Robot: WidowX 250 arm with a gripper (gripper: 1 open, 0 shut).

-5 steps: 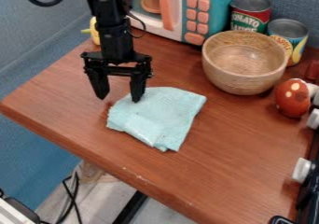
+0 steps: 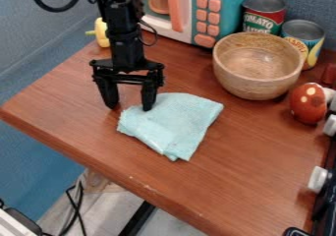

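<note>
A folded pale blue cloth [image 2: 172, 127] lies on the wooden table [image 2: 245, 165], right of centre of the free area. My black gripper [image 2: 129, 102] is above the cloth's upper left corner, fingers pointing down and spread apart. The right finger is at the cloth's edge; whether it touches is hard to tell. Nothing shows held between the fingers.
A wooden bowl [image 2: 257, 73], cans [image 2: 262, 14] and a toy microwave [image 2: 197, 14] stand at the back right. A red tomato-like toy [image 2: 308, 102] and a dark appliance [image 2: 323, 196] line the right edge. The table's left and front are clear.
The cloth's left part has shifted slightly rightward and its shape has changed a little. The gripper has moved slightly, staying open.
</note>
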